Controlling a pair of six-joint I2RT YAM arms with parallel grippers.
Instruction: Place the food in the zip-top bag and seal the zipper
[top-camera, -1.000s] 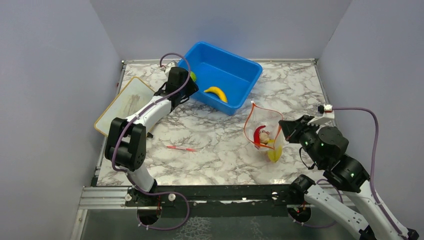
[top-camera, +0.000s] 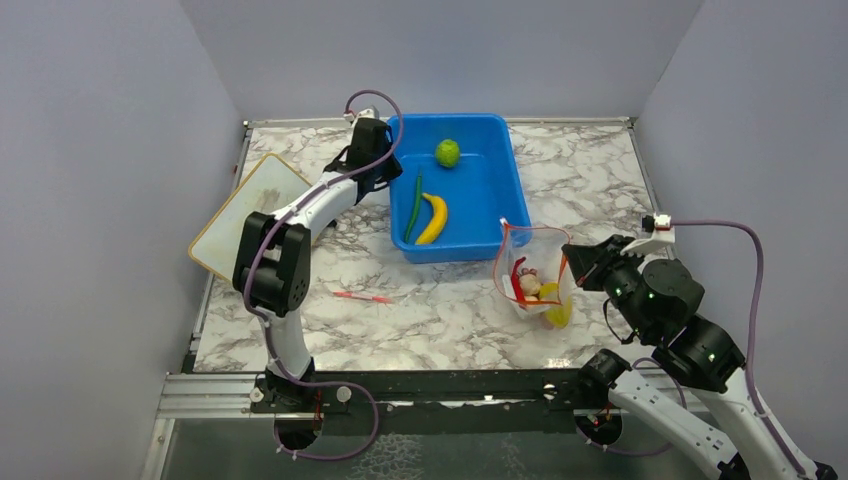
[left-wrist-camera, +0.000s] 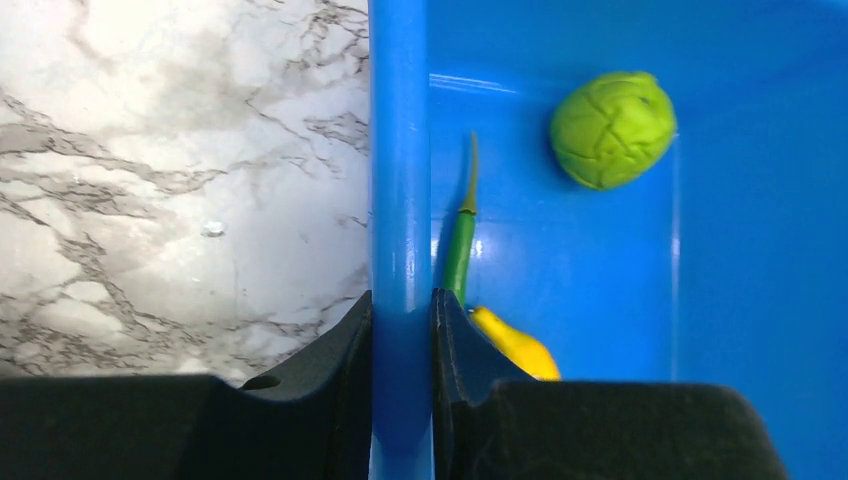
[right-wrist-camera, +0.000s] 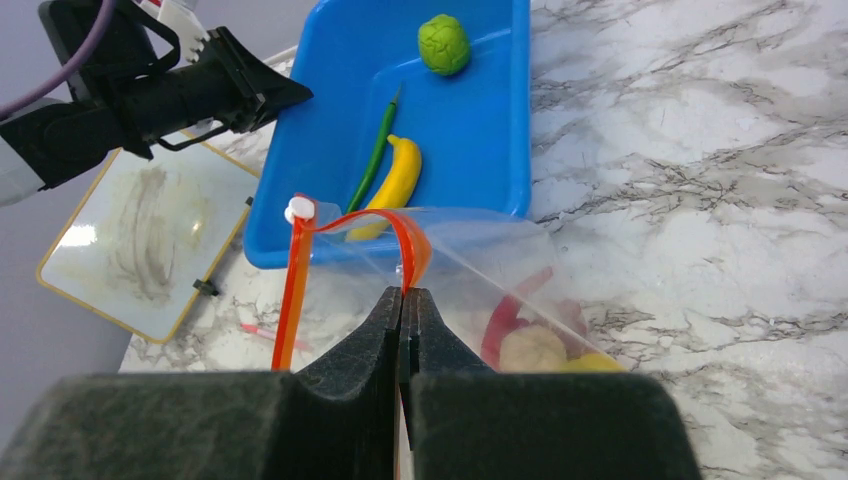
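Note:
My left gripper is shut on the left wall of the blue bin (left-wrist-camera: 400, 150), one finger outside and one inside. In the bin lie a green round vegetable (top-camera: 447, 153), a slim green pepper (top-camera: 414, 208) and a yellow banana (top-camera: 433, 220). The clear zip bag (top-camera: 535, 243) with an orange-red zipper stands with its mouth apart, close to the bin's near right corner. Inside the bag are a red pepper (right-wrist-camera: 500, 325), a pale round item (right-wrist-camera: 532, 349) and something yellow (right-wrist-camera: 592, 363). My right gripper is shut on the bag's zipper edge (right-wrist-camera: 410, 250).
A white board with a yellow rim (top-camera: 235, 225) rests at the left side of the table. A small orange-red strip (top-camera: 362, 297) lies on the bare marble in front of the bin. Free table lies right of the bin.
The blue bin has turned and shifted toward me and the bag, with my left gripper at its wall. The green vegetable now sits farther right, and the green pepper has come into view.

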